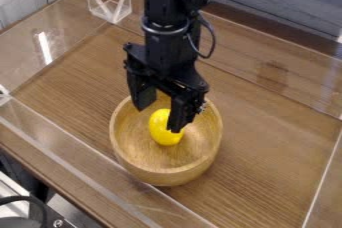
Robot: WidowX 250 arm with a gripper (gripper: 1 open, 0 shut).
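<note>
A yellow lemon-like object [166,126] lies in a round tan wooden bowl [167,167] at the lower middle. The black robot arm reaches down from the top, and its gripper [164,100] hangs over the bowl's back part, just above the yellow object. Its dark fingers point downward; whether they are open or shut is unclear, as is whether they touch the object.
The wooden table is mostly clear to the left and right of the bowl. A clear plastic piece [107,2] stands at the upper left. A black cable lies at the lower left edge.
</note>
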